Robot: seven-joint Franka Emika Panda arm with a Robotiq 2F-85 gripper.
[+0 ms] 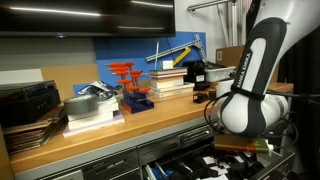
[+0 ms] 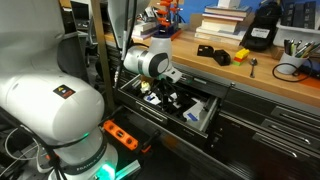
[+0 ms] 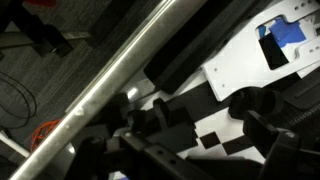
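In the wrist view my gripper is open, its dark fingers spread at the bottom of the picture. I see nothing held between them. The gripper is over the open drawer (image 2: 195, 135), near one long metal edge (image 3: 122, 72). Inside the drawer are a black-and-white checkered board (image 3: 208, 125), a white plate (image 3: 235, 75) with blue patches and a round dark object (image 3: 255, 100). In both exterior views the fingertips are hard to make out.
Above the drawer runs a wooden counter (image 1: 125, 130) holding red T-handle hex keys, a roll of grey tape and stacked books (image 1: 167, 82). Carpet (image 3: 60, 80) shows beyond the drawer edge. Closed drawers (image 2: 245, 140) continue along the cabinet.
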